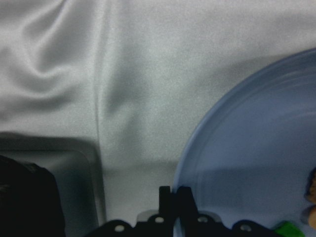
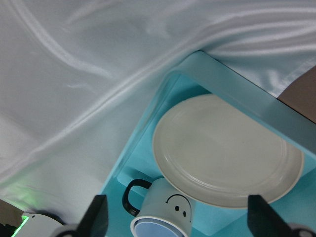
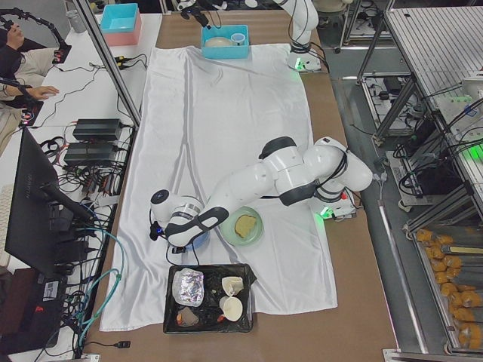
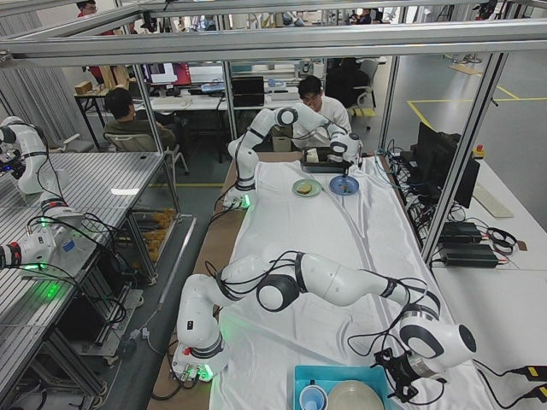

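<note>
My left gripper is shut on the near rim of a blue plate [image 1: 252, 143], which holds a green piece [image 1: 288, 229] and some brown food near its middle. A green plate [image 3: 241, 234] with a yellowish item [image 3: 246, 225] is beside it. My right gripper is open above a turquoise bin [image 2: 252, 111], where a cream plate [image 2: 227, 148] and a white mug [image 2: 165, 207] with a smiley face lie; nothing shows held between its fingers.
A black tray [image 3: 207, 324] with a foil container and cream dishes stands near the blue plate. The middle of the white cloth is clear.
</note>
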